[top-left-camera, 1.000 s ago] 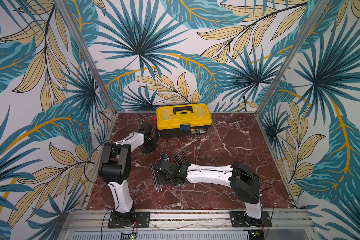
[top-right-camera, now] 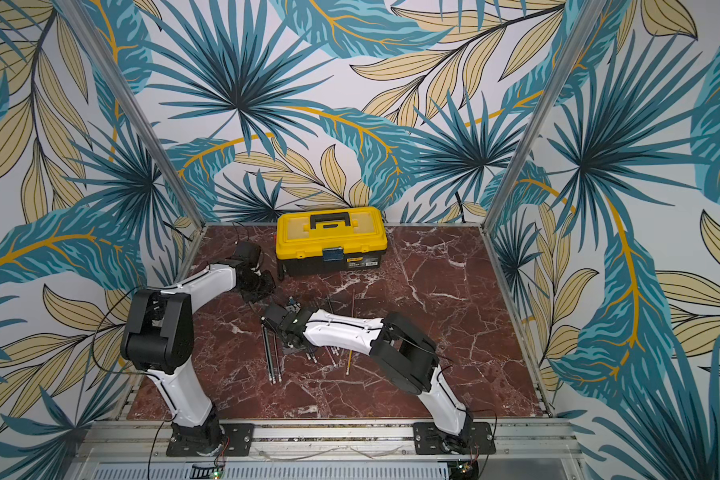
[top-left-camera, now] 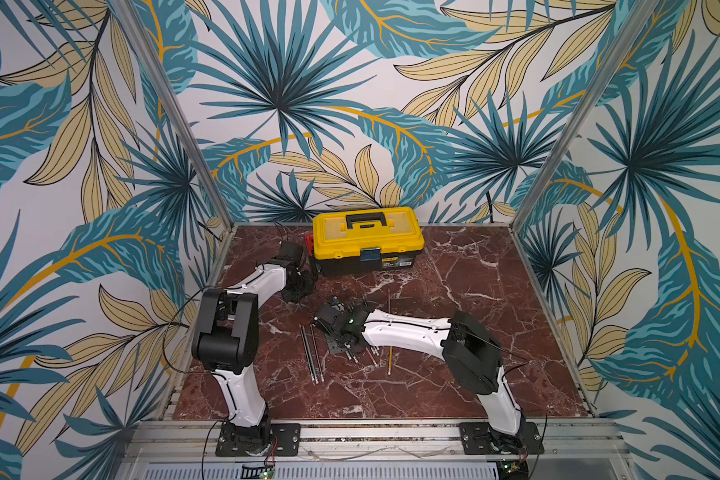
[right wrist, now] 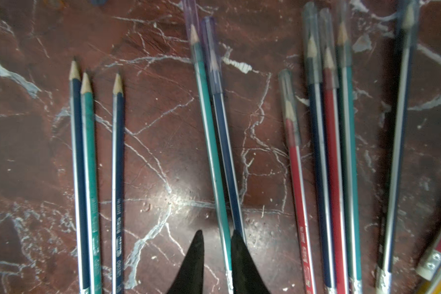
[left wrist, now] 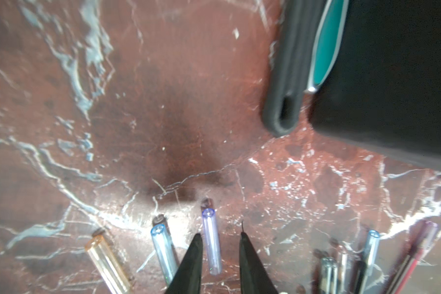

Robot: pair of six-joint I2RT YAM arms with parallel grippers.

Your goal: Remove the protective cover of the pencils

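My right gripper hangs part open over the pencils, nothing clearly held. Beside it lie a capped teal pencil (right wrist: 208, 134) and a capped dark blue pencil (right wrist: 223, 127). Three uncapped pencils (right wrist: 88, 152) lie to the left in the right wrist view; more capped pencils (right wrist: 318, 142) lie to the right. My left gripper stands part open above a loose purple cap (left wrist: 211, 245), with loose blue (left wrist: 164, 252) and orange caps (left wrist: 105, 259) nearby.
A yellow and black toolbox (top-left-camera: 368, 240) stands at the back, near my left gripper. The table's right side (top-left-camera: 504, 296) is mostly clear.
The left arm has shifted only slightly.
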